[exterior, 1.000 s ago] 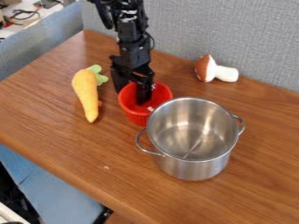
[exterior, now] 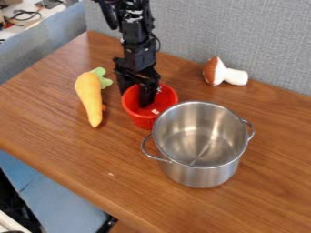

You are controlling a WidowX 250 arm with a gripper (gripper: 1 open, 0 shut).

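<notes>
My black gripper (exterior: pixel 142 84) reaches down from the top into a red bowl (exterior: pixel 144 116) near the middle of the table. Its fingers are dark and partly inside the bowl, so I cannot tell how they stand or whether anything is between them. A steel pot (exterior: pixel 199 148) with two handles stands just right of and in front of the bowl. A yellow toy vegetable with a green top (exterior: pixel 90 96) lies to the left of the bowl.
A toy mushroom (exterior: pixel 225 75) lies at the back right by the grey wall. The wooden table (exterior: pixel 73 155) is clear at the front left and at the far right.
The gripper has shifted very slightly within the red bowl. Everything else looks the same.
</notes>
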